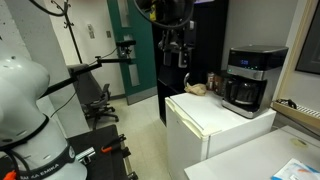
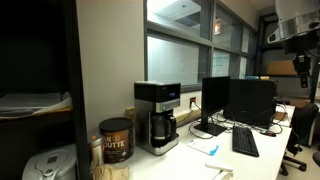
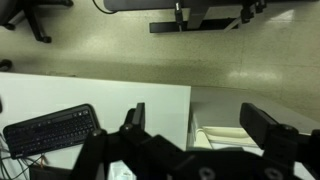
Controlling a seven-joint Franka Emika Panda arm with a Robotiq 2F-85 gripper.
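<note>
My gripper hangs from the arm at the top of exterior view 1, its fingers pointing down above the far-left side of the white cabinet. In the wrist view the two dark fingers are spread wide, and nothing sits between them. A black and silver coffee maker with a glass carafe stands on the cabinet, well apart from the gripper. Behind it to the left is a small brownish object, too small to make out.
A keyboard lies on the white desk, and monitors stand behind. A coffee can is left of the coffee maker. Papers rest on the near counter. Open floor lies beyond the desk edge.
</note>
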